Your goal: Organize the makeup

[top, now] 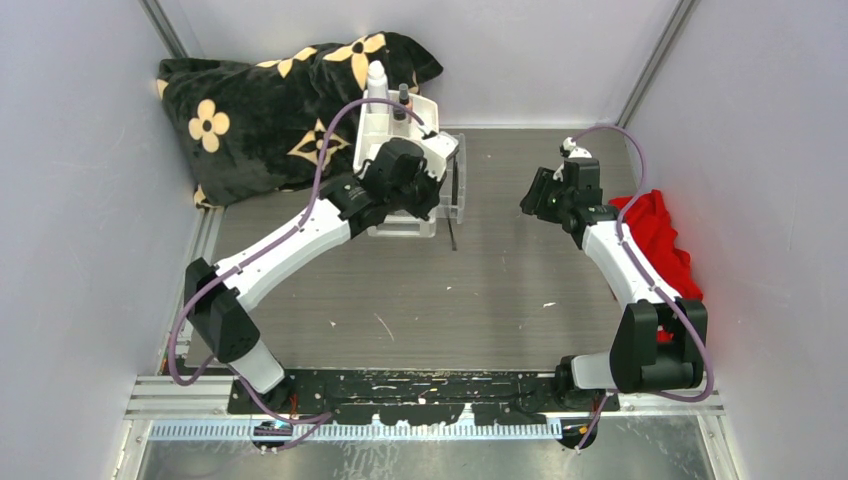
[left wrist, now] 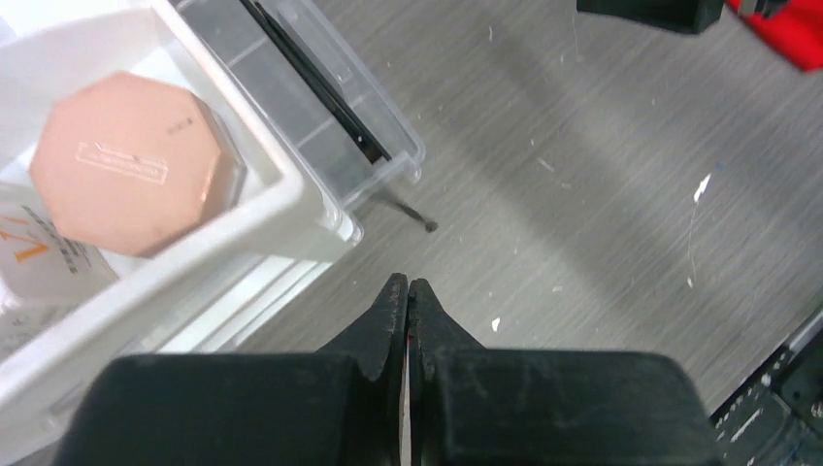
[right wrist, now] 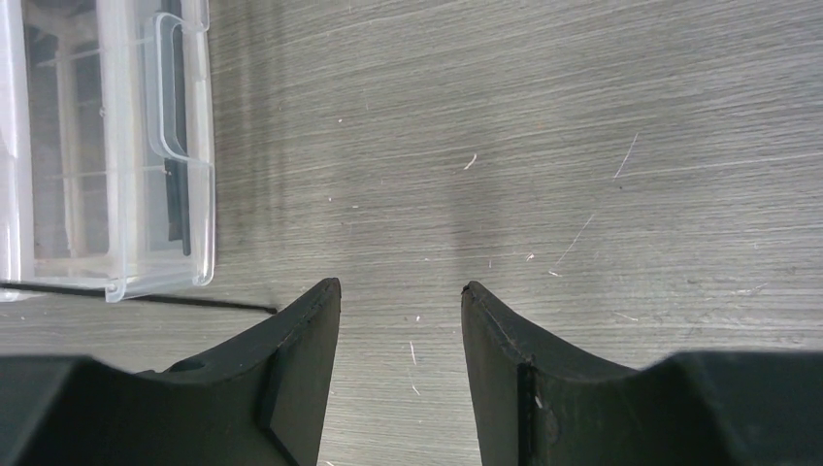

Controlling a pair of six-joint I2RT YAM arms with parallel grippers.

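My left gripper is shut beside the white organizer [left wrist: 194, 228], and no object shows between its fingertips. A thin dark stick [left wrist: 408, 210] pokes out at the near end of the clear drawer [left wrist: 406, 126], apart from those fingertips; how far it reaches inside is unclear. Black slim items [left wrist: 315, 83] lie along the drawer. An octagonal pink compact [left wrist: 126, 165] and a white box [left wrist: 44, 252] sit in the organizer's front compartment. Away to the right, my right gripper is open and empty over the table.
A white bottle [top: 376, 85] and small dark-capped bottles [top: 403, 96] stand in the organizer's rear. Left of it leans a black flowered cushion [top: 255, 125]. Red cloth [top: 655, 245] lies behind the right arm. The table's middle [top: 500, 300] is clear.
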